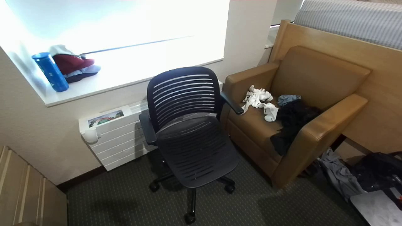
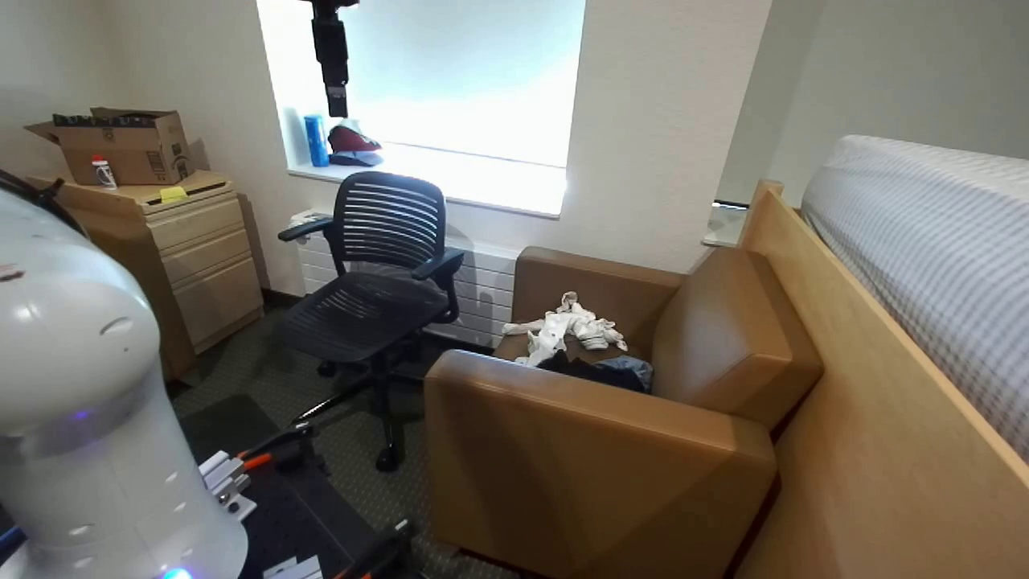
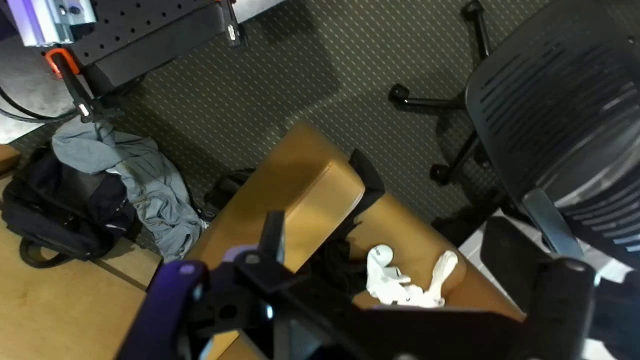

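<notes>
At the top of exterior view 2, my dark gripper (image 2: 335, 95) hangs pointing down, high above the floor and in front of the window. Exterior view 1 does not include it. In the wrist view, the gripper fills the lower part, its dark fingers (image 3: 562, 303) wide apart with nothing seen held between them. Past it, white clothes (image 3: 400, 285) lie on the brown armchair (image 3: 318, 192). Exterior view 1 shows these white clothes (image 1: 257, 98) beside black clothes (image 1: 296, 116) and a small blue-grey cloth (image 1: 288, 99) on the armchair seat (image 1: 252, 126).
A black office chair (image 1: 196, 150) stands left of the armchair. On the windowsill (image 1: 124, 77) are a blue bottle (image 1: 51, 72) and caps (image 1: 71, 64). Grey clothing (image 1: 339, 173) and a black bag (image 3: 66, 204) lie by the armchair. Open carpet (image 1: 124, 196) lies in front.
</notes>
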